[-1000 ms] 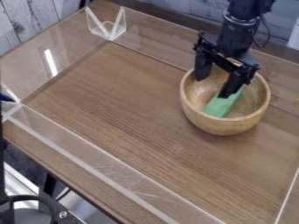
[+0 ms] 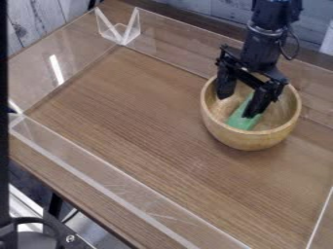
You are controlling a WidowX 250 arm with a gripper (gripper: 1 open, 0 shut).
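The black gripper (image 2: 248,85) reaches down from the top right into a round wooden bowl (image 2: 242,138). Its fingers sit inside the bowl, around the upper part of a green elongated object (image 2: 240,120) that lies on the bowl's bottom. Whether the fingers touch or hold the object is hard to tell at this size, as is how far apart they are.
A wooden table (image 2: 117,136) fills most of the view, with a wide clear area to the left and front of the bowl. A small white wire-like item (image 2: 119,28) is at the back left. A dark round object (image 2: 26,235) shows at the lower left edge.
The gripper has moved slightly lower in the bowl, covering a little more of the green object. The bowl is in about the same place.
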